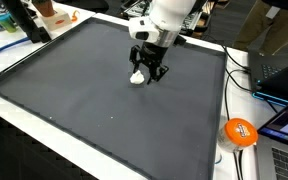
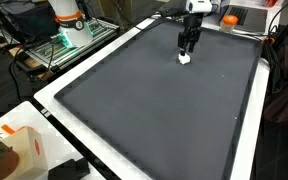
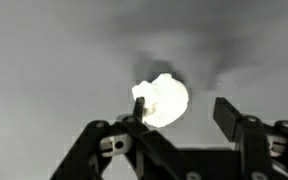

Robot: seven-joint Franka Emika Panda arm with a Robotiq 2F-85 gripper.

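A small white object (image 1: pixel 137 77) with an uneven outline lies on the dark grey tabletop (image 1: pixel 99 115). In the second exterior view the same white object (image 2: pixel 184 58) is towards the back, just below my gripper (image 2: pixel 188 46). My gripper (image 1: pixel 148 69) hangs low over the table, beside the object, fingers part open. Seen from the wrist, the white object (image 3: pixel 165 101) sits nearer the left finger (image 3: pixel 131 122) than the right finger (image 3: pixel 227 120). Nothing is gripped. Whether a finger touches the object I cannot tell.
An orange-topped round item (image 1: pixel 238 132) stands at the table's right edge, with a cable by it. Beyond that edge is a laptop (image 1: pixel 279 160). Most of the tabletop is bare. Several items crowd a neighbouring desk past the far left corner.
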